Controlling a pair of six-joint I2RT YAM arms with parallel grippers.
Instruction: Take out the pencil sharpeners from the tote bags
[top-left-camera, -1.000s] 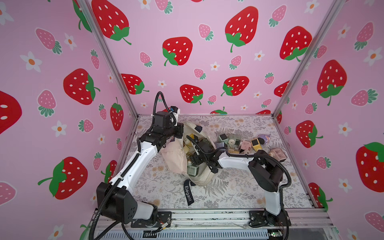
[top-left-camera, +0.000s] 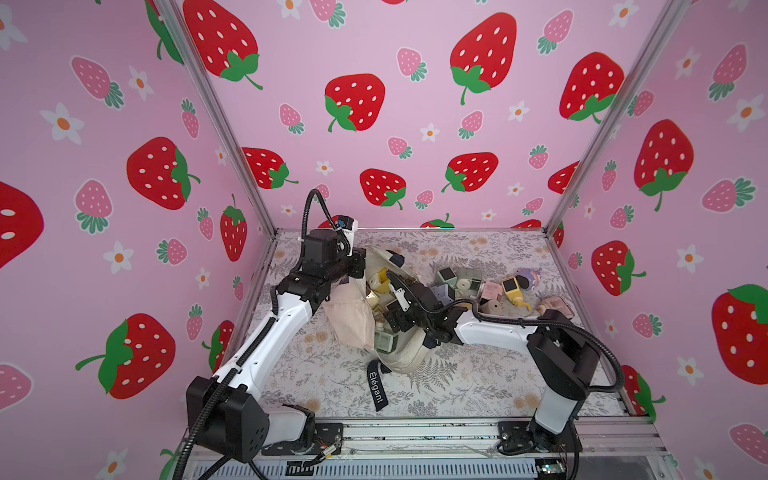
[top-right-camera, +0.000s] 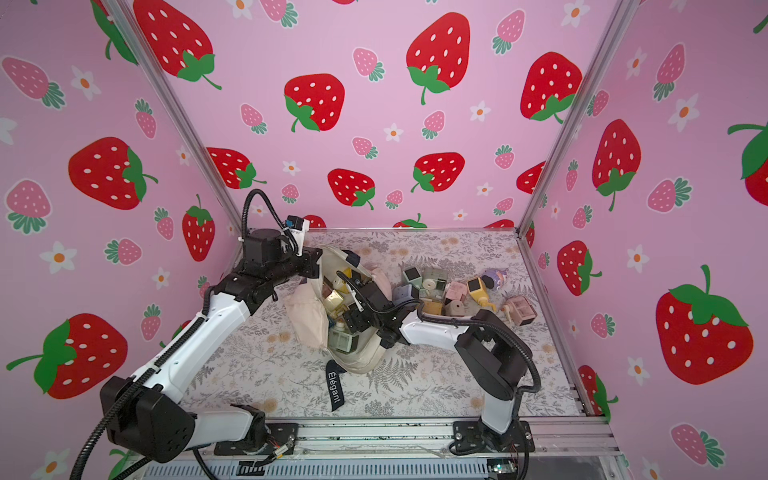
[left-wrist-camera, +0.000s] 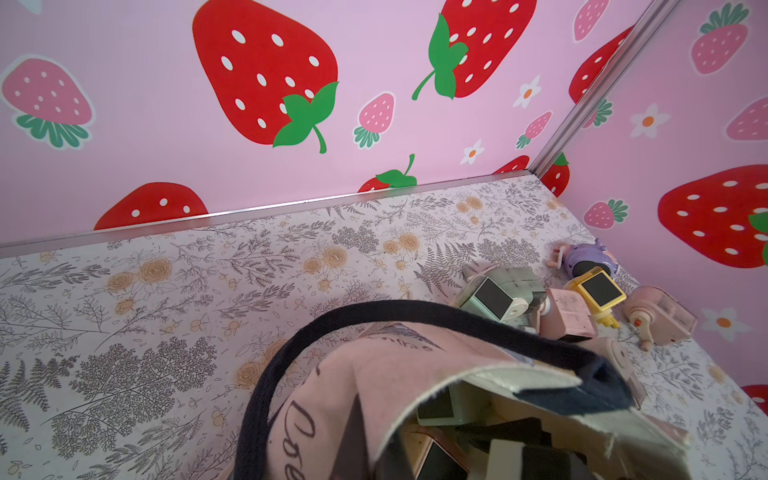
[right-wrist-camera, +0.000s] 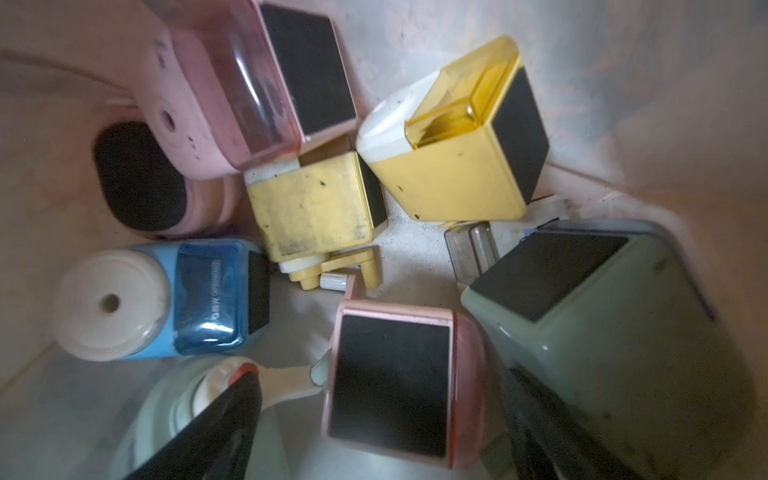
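Note:
A cream tote bag (top-left-camera: 345, 316) stands upright, mouth open, holding several pencil sharpeners. My left gripper (top-left-camera: 355, 264) is at the bag's upper left rim, shut; what is between its fingers is hidden. My right gripper (top-left-camera: 397, 318) is open inside the bag. In the right wrist view its fingertips (right-wrist-camera: 224, 424) show beside a pink sharpener (right-wrist-camera: 388, 384), a green one (right-wrist-camera: 608, 336) and a mint one (right-wrist-camera: 144, 440). Two yellow sharpeners (right-wrist-camera: 444, 176), a blue one (right-wrist-camera: 208, 296) and a pink one (right-wrist-camera: 200, 104) lie further in.
Several loose sharpeners (top-left-camera: 492, 294) are clustered on the right of the patterned table (top-left-camera: 448, 384). A black Élégant strap (top-left-camera: 376, 384) lies in front of the bag. The back and front of the table are mostly clear. Strawberry-print walls enclose three sides.
My right arm's elbow has swung rightward since a second ago, its gripper staying in the bag. My left arm has moved slightly toward the front in the last second.

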